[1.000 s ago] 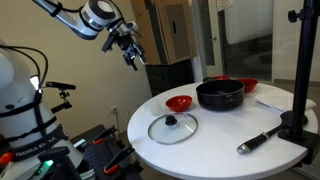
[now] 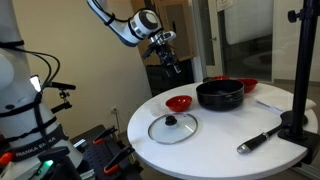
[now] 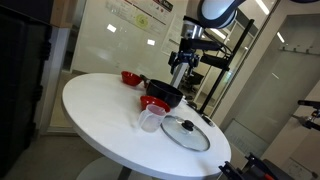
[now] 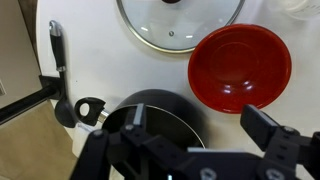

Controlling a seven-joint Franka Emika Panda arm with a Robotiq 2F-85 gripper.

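My gripper (image 2: 172, 67) hangs high above the back of the white table, pointing down. In the wrist view its two fingers stand wide apart with nothing between them. Below it lie a red bowl (image 4: 240, 68) and a black pot (image 4: 184, 108), the pot partly hidden by the gripper. A glass lid (image 2: 173, 128) with a black knob rests flat toward the table's near left. The pot (image 2: 220, 95) stands uncovered to the right of the red bowl (image 2: 179, 103). Close by that bowl is a clear cup (image 3: 151, 120).
Another red bowl (image 3: 132, 78) is at the table's far side. A black-handled utensil (image 2: 258, 140) lies near the right edge, close to a black post (image 2: 299, 75). Much of the white table (image 3: 95, 105) is bare.
The arm has swung to the right from the left side, bringing my gripper over the table's back part. The bowls, pot and lid have stayed where they were.
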